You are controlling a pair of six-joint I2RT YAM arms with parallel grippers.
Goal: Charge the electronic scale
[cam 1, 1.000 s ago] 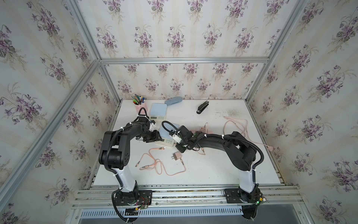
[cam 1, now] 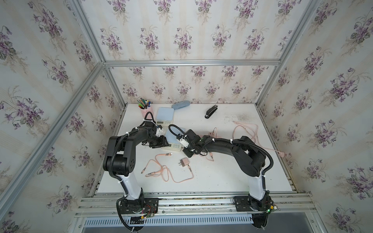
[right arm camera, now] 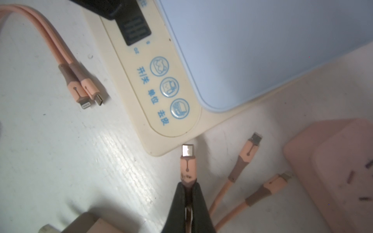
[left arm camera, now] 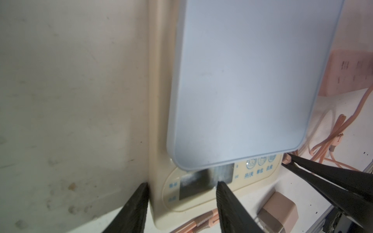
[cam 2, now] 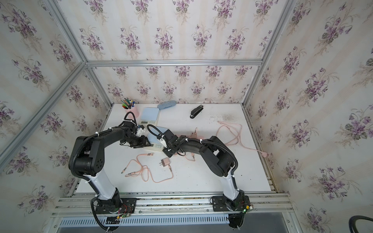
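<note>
The cream electronic scale (right arm camera: 132,101) with its blue pan lies flat on the table, its display blank in the right wrist view. My left gripper is open at the scale's display end, fingers spread across a front corner. In the right wrist view my right gripper is shut on a pink charging cable, just behind its connector (right arm camera: 188,169). The bare metal plug tip points at the scale's side edge, very close to it; whether it touches cannot be told. The port itself is hidden.
A pink charger (cam 1: 184,161) and loose cable (cam 1: 163,169) lie in front. Two more cable ends (right arm camera: 246,151) and a pink power strip (right arm camera: 330,163) sit beside the scale. Behind are a second scale (cam 1: 165,113), pen cup (cam 1: 146,112) and stapler (cam 1: 211,111). The front right table is clear.
My right gripper has shifted slightly leftward and away from the table's front edge, beside the scale, which has also edged back a little. The left arm has stayed put.
</note>
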